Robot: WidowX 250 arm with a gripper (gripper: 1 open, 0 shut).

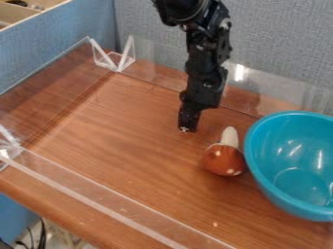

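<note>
My black gripper (189, 124) hangs over the middle of the wooden table, its tips low and left of a toy mushroom (223, 159) with a red-brown cap and white stem. The mushroom lies on the table beside a turquoise bowl (289, 195). The gripper is apart from the mushroom. Whether its fingers are open or shut is hard to tell from this view.
The wooden table (104, 136) is clear on the left. Clear plastic guards line its edges, with a grey wall (293, 44) behind. A light box sits at the upper left, off the table.
</note>
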